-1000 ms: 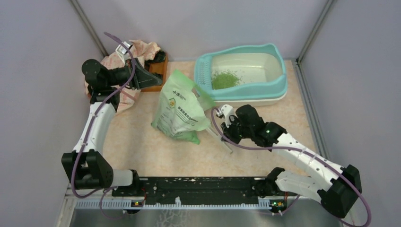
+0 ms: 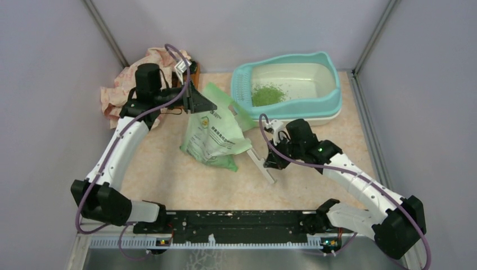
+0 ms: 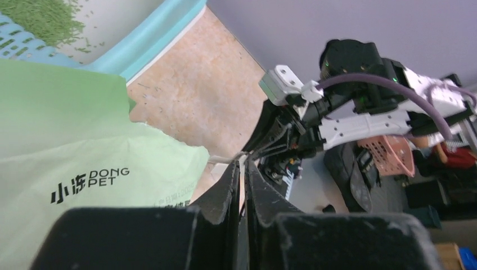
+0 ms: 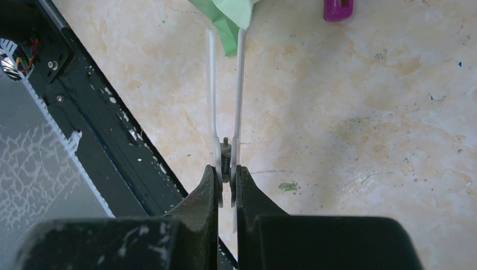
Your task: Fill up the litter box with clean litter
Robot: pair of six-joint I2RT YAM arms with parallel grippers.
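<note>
A green litter bag (image 2: 214,135), printed DONG PET in the left wrist view (image 3: 84,157), slumps on the table beside the teal litter box (image 2: 332,95), which has a small patch of green pellets (image 2: 267,94). My left gripper (image 2: 199,104) is over the bag's upper end; its fingers look close together in the left wrist view, and whether it holds anything is unclear. My right gripper is shut on a long pale two-bladed tool (image 4: 239,107), low over the table right of the bag, one end by the bag's edge.
A pink crumpled cloth (image 2: 118,90) and a wooden tray lie at the back left. A purple object (image 4: 337,8) shows in the right wrist view. The table (image 2: 149,174) is clear in front; grey walls close in both sides and back.
My left gripper has moved right, over the top of the bag. The right arm shifted slightly up, still with the pale tool.
</note>
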